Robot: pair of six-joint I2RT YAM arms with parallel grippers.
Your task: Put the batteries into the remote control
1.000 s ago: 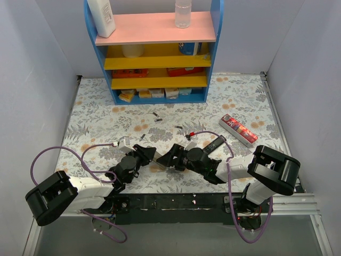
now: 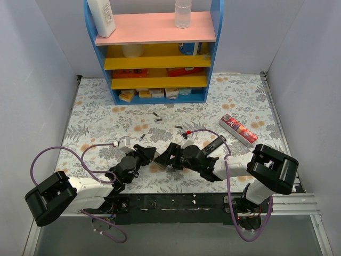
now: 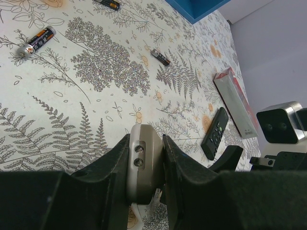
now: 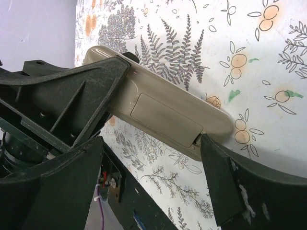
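Note:
My left gripper is shut on a pale grey-beige remote control (image 4: 165,112), held over the table near the front. In the right wrist view the remote's back faces up, with its battery cover (image 4: 166,120) in place and a small notch at the cover's lower end. My right gripper stands open just over that end; one finger (image 4: 223,179) overlaps the remote's edge by the notch, though contact is hard to tell. Loose batteries lie on the table: one (image 3: 37,41) at the left, one (image 3: 160,57) farther right, and others (image 2: 158,120) toward the shelf.
A black remote (image 2: 214,145) rests partly behind the right arm, with a red and white box (image 2: 238,130) beyond it. The blue shelf unit (image 2: 154,99) stands at the back. Bare patterned table (image 2: 101,109) spreads out at the left.
The right arm has shifted very slightly left, toward the held remote. My left arm and the batteries are where they were.

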